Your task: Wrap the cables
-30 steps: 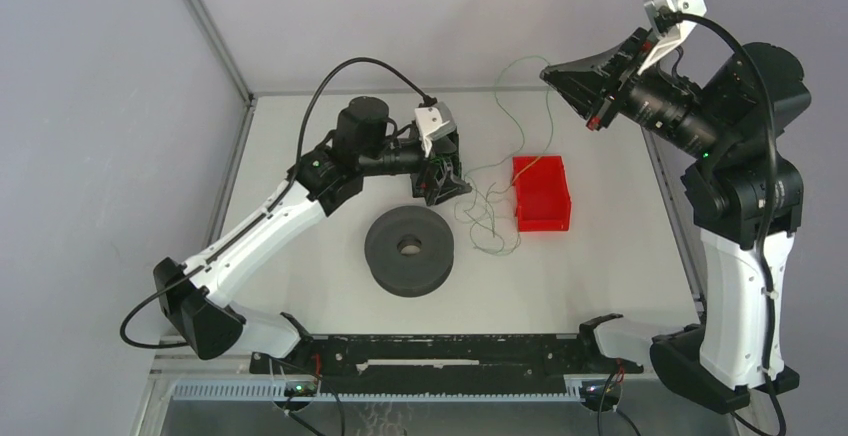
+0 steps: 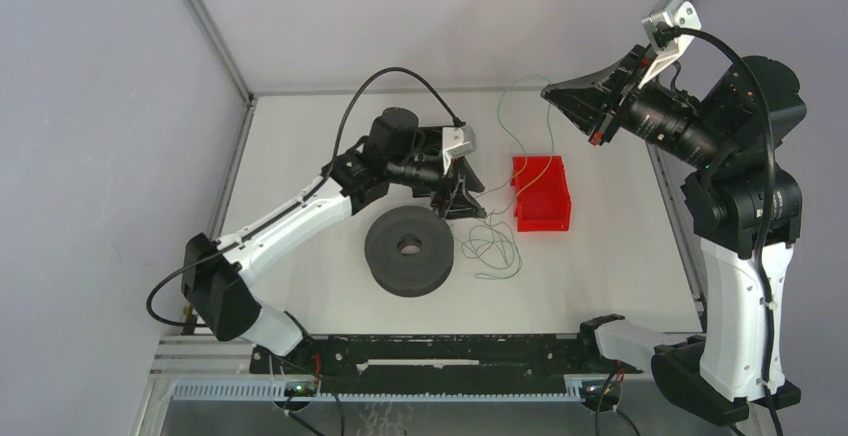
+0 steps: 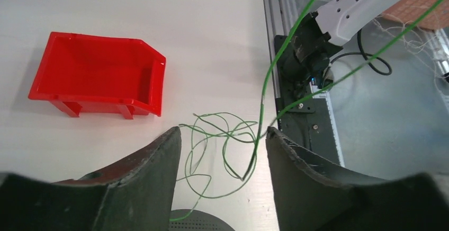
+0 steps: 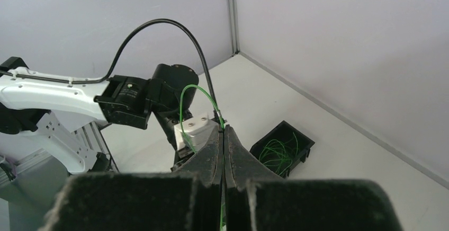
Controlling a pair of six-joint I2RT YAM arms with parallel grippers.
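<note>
A thin green cable lies in a loose tangle on the table between the grey disc and the red box. From there, two strands rise to my right gripper, high at the back right. That gripper is shut, and the cable shows at its fingertips in the right wrist view. My left gripper is low, just above the tangle's upper end. In the left wrist view my left gripper stands open; cable strands cross the gap, but it is unclear whether they lie between the fingers.
The red box is empty, right of the tangle. A grey disc with a centre hole lies left of it. Behind the left arm, a black box holds more green cable. The table's right front is clear.
My left gripper has moved right and toward the table's front. The tangle has spread forward. The right gripper has dipped slightly, still shut at the cable.
</note>
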